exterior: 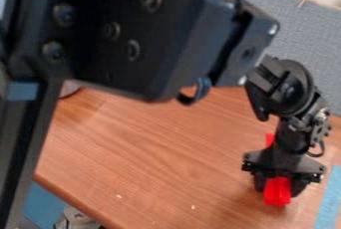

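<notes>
My black gripper [277, 163] is at the right side of the wooden table, low over its surface, shut on a red object [277, 190]. Red shows above and below the black finger housing; the fingertips themselves are hidden. The large dark body of the arm fills the upper left of the view.
The wooden table [160, 163] is bare in the middle. A strip of blue tape [329, 198] lies at the right edge. A grey padded wall [309, 54] runs behind. A metal pot is mostly hidden behind the arm at left.
</notes>
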